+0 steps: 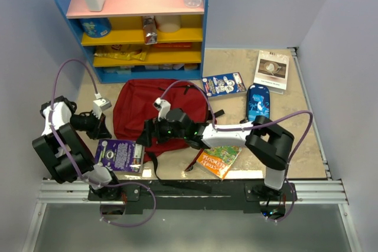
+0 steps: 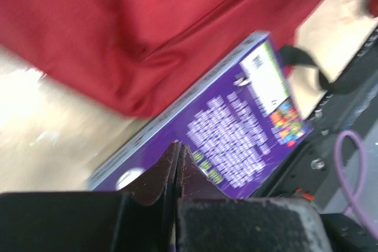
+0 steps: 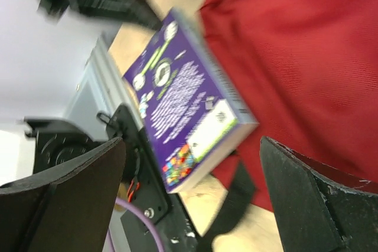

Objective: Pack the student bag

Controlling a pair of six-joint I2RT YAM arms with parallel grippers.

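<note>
A thick purple book (image 1: 121,156) lies flat at the front left of the table, against the lower left edge of the red bag (image 1: 131,108). My left gripper is shut, nothing showing between its fingers, and is seen over the book's edge in the left wrist view. In the top view it hovers just behind the book's left end. My right gripper (image 1: 145,134) stands open near the book's right end, above the bag; in the right wrist view the purple book (image 3: 186,95) shows between its widely parted fingers, apart from them.
An orange-green book (image 1: 220,159) lies right of the bag. Behind are a blue book (image 1: 224,84), a blue pencil case (image 1: 258,105) and a white booklet (image 1: 271,70). The shelf (image 1: 147,54) bounds the back. Table space at the right is clear.
</note>
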